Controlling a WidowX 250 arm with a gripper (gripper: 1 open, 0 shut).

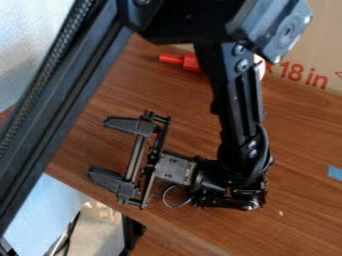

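The black robot arm hangs down the right middle of the view to its gripper (104,151), which is turned to the left over the wooden table (301,215). Its two fingers stand wide apart, open, with only bare wood visible between them. A red object (182,61) lies at the top, partly hidden behind the arm.
A cardboard box (321,55) with red print is at the upper right. A piece of blue tape (335,172) is at the right edge. A dark frame beam (44,120) crosses the left side. The table right of the arm is largely clear.
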